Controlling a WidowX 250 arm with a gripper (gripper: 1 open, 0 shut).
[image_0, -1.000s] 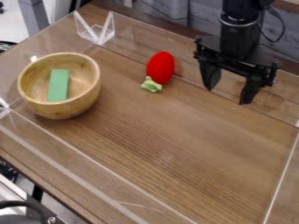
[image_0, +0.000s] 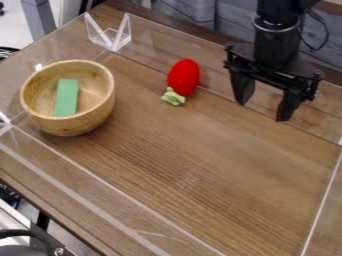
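Note:
The black gripper (image_0: 273, 82) hangs from the arm at the upper right, its fingers spread open above the wooden table with nothing visible between them. To its left lie a red oval object (image_0: 183, 78) and a small light-green piece (image_0: 174, 96). A wooden bowl (image_0: 95, 108) on the left holds a green block (image_0: 67, 97).
A clear plastic holder (image_0: 110, 33) stands at the back left. The front and middle of the table (image_0: 201, 180) are bare. Black cables and hardware lie beyond the table's edge at the lower left.

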